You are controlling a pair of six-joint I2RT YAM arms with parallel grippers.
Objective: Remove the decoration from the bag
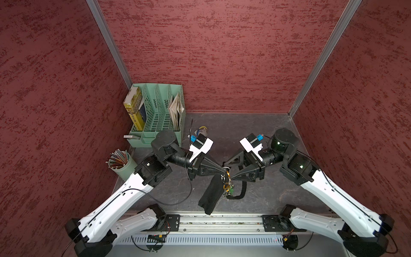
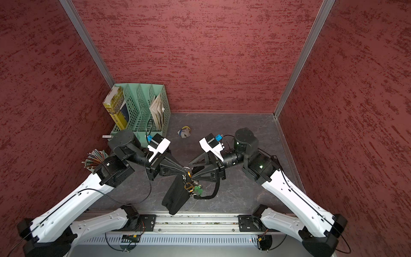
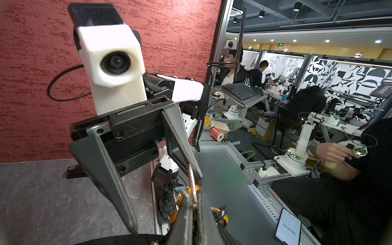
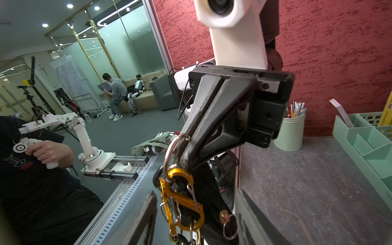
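Observation:
A black bag [image 1: 209, 197] hangs low between the arms, its black strap curving to the right. The decoration, a metal ring with gold carabiners [image 4: 181, 200] and small trinkets, hangs at its top. My left gripper [image 1: 223, 170] is shut, its tips at the metal ring, which shows at the fingertips in the right wrist view. My right gripper stands part open around the gold carabiners, its fingers either side of them and not visibly closed on them.
A green file organiser [image 1: 152, 137] with books stands back left, a pencil cup [image 1: 126, 170] in front of it. A small grey object [image 2: 184, 132] lies behind the arms. The table's right side is clear but for a black object, mostly hidden by my right arm in the top views.

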